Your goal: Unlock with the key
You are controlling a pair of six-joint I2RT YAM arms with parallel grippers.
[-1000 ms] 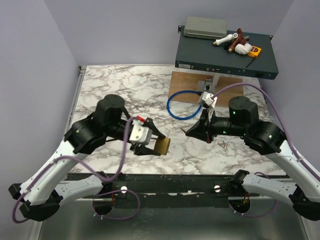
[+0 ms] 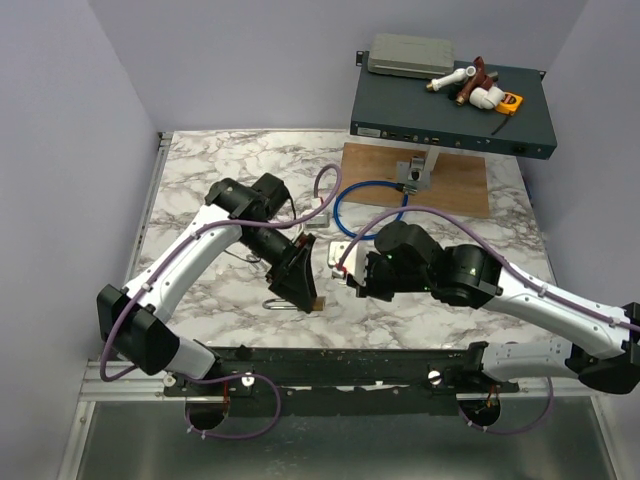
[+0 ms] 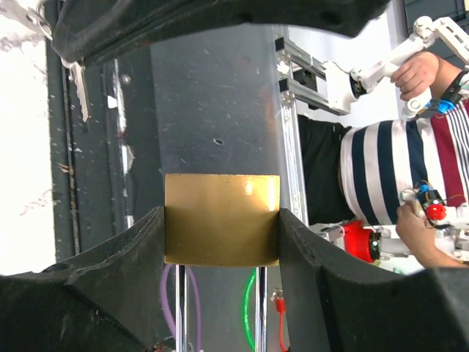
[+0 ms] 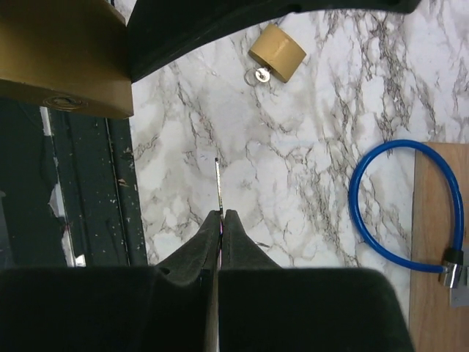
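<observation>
My left gripper is shut on a brass padlock [image 3: 221, 213], whose long steel shackle [image 3: 261, 304] sticks out between the fingers. In the right wrist view, that padlock [image 4: 55, 62] fills the upper left corner, its keyhole [image 4: 64, 103] in the face turned toward the right arm. Thin and seen nearly edge-on, a key [image 4: 218, 180] juts from the fingertips of my right gripper, which is shut on it. The key's tip is apart from the held padlock, to its lower right in that view.
A second brass padlock [image 4: 277, 53] rests on the marble table with a small key or tag by it. Behind the arms are a blue hose [image 2: 342, 208] and a wooden board [image 2: 470, 190]. Marble [image 2: 440, 325] lies bare at the front right.
Over the last second, the left gripper has turned and swung the padlock slightly left. The right gripper has come left and toward the front, nearer the padlock.
</observation>
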